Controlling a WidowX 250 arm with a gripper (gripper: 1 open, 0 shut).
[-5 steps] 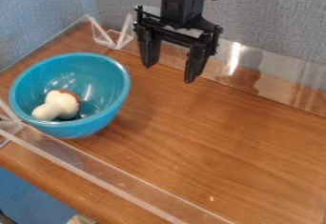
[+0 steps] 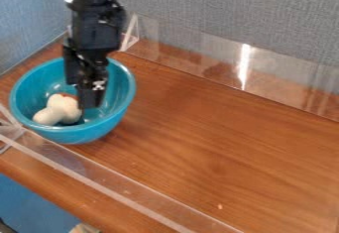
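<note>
A teal bowl (image 2: 111, 118) stands at the left of the wooden table. Inside it lies a pale, cream-coloured object (image 2: 54, 112) with a brownish top, perhaps a toy mushroom. My black gripper (image 2: 82, 90) is lowered over the bowl, turned so that one finger reaches down into it just right of the pale object. It is open, with nothing seen held between its fingers.
The centre and right of the wooden table (image 2: 225, 168) are clear. A grey wall with a clear strip runs along the back, and a clear rail lines the front left edge.
My gripper has moved left and down from above the middle back of the table to over and into the bowl, and has turned. The bowl looks unmoved.
</note>
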